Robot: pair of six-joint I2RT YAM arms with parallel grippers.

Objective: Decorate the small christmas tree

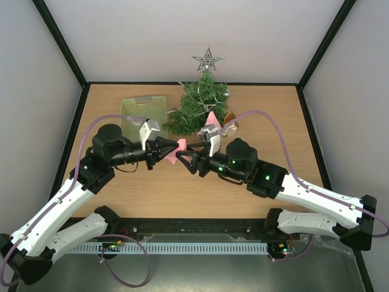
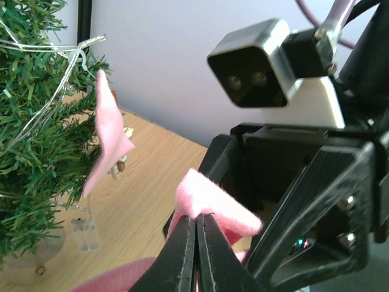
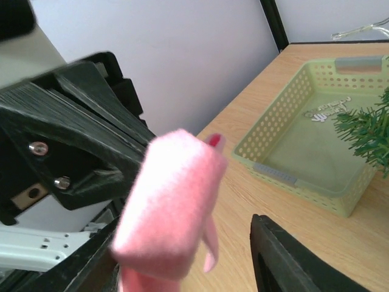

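Observation:
The small tree (image 1: 200,103) with silver star (image 1: 206,61) and wire lights stands at the back, a pink piece (image 2: 109,134) hanging on it. Before it my left gripper (image 1: 171,146) is shut on a pink felt piece (image 2: 206,201), its tips meeting at the felt. My right gripper (image 1: 185,156) is close around the same felt from the right, part open; in the right wrist view the felt (image 3: 170,201) fills the space by its fingers, and whether they grip it cannot be told.
A green basket (image 3: 273,128) with small white pieces in it stands left of the tree. A small brown-and-cream ornament (image 1: 231,126) is at the tree's right. The front of the wooden table (image 1: 121,194) is clear.

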